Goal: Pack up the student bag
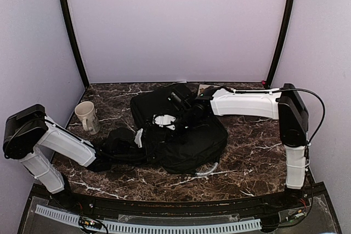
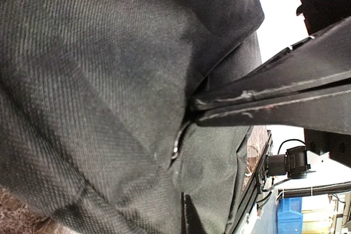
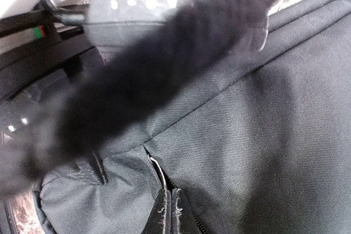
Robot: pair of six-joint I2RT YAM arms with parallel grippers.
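Note:
The black bag [image 1: 205, 146] lies in the middle of the marble table, partly hidden by both arms. My left gripper is shut at the bag's near left side, and folds of its cloth [image 2: 109, 80] run into the fingertips. A short metal edge [image 2: 176, 142] shows just below them. Over the bag's front, my right gripper is shut with its tips right at the zipper [image 3: 200, 226]. A thin silvery strip [image 3: 158, 169] runs along the zipper opening to those tips; whether it is between them cannot be told.
A white mug [image 1: 88, 118] stands at the left of the table. Something pale [image 1: 203, 87] lies at the back behind the right arm. A clear loop [image 1: 207, 170] sticks out at the bag's front edge. The table's right side is bare.

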